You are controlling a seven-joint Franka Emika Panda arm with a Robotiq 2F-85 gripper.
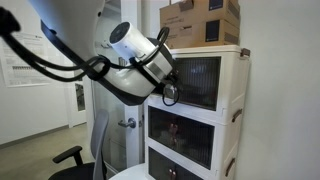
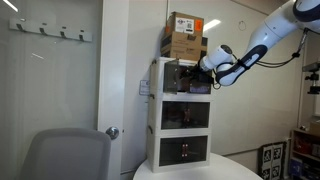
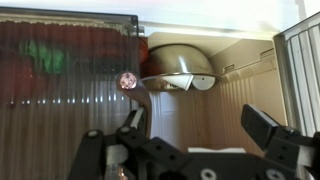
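The white cabinet [image 2: 153,110] has dark ribbed doors. In the wrist view, the left door [image 3: 70,90] of the top compartment covers the left half, with a brown curved handle [image 3: 141,98] at its edge. To the right the compartment is uncovered, showing a metal bowl [image 3: 178,60] on its side or tilted inside. My gripper stands open, its left finger beside the lower part of the handle and its right finger in front of the uncovered side. Whether the left finger touches the handle I cannot tell. From outside, the arm largely hides the gripper.
Cardboard boxes [image 2: 185,37] are stacked on top of the cabinet. A ribbed panel [image 3: 305,65] stands at the right edge of the wrist view. Two lower compartments are shut. A white round table [image 2: 200,171] and an office chair [image 2: 68,155] stand nearby.
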